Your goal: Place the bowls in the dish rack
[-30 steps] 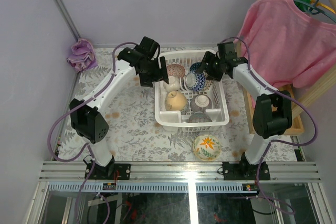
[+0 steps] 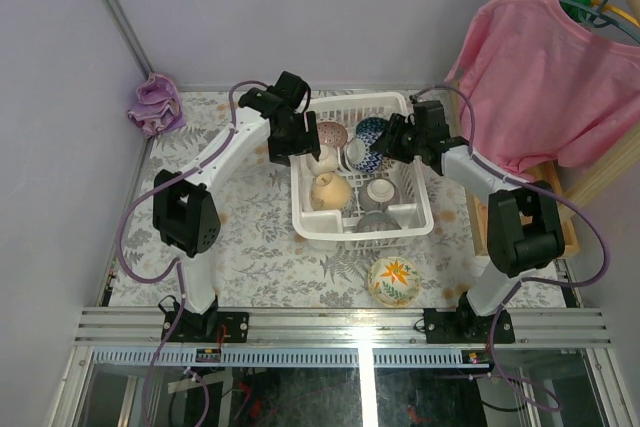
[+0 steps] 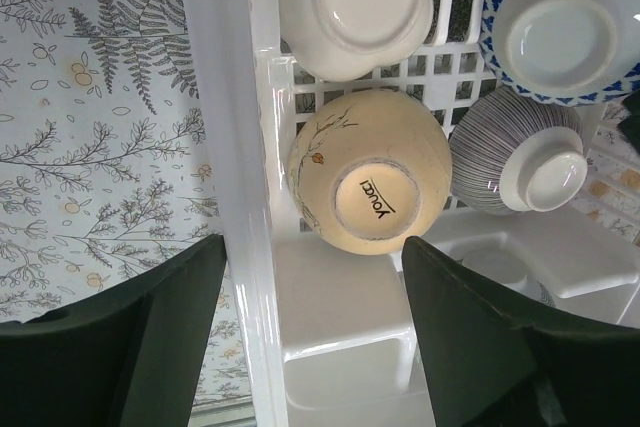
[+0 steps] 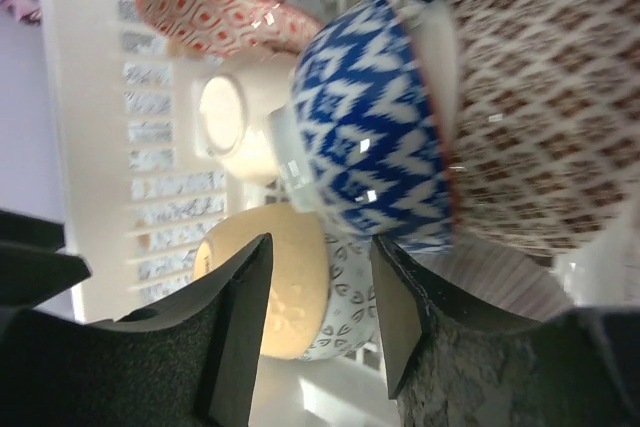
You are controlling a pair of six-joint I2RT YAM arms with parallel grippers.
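Observation:
The white dish rack (image 2: 362,239) holds several bowls: a cream bowl (image 3: 368,172), a white bowl (image 3: 358,2), a grey striped bowl (image 3: 485,147), a blue-patterned bowl (image 4: 360,117), a red-patterned bowl (image 4: 215,17) and a brown-patterned bowl (image 4: 540,107). My left gripper (image 2: 298,147) is over the rack's left side, fingers apart, nothing visible between them. My right gripper (image 2: 398,141) is above the right side, fingers apart over the bowls, nothing held. A yellow floral dish (image 2: 394,282) lies on the table in front of the rack.
A purple cloth (image 2: 155,105) lies at the back left. A wooden stand with a pink shirt (image 2: 530,67) on hangers occupies the right. The table left of the rack is clear.
The rack has shifted slightly left. My right gripper has moved a little down in the top view; the left arm moved slightly right and forward earlier.

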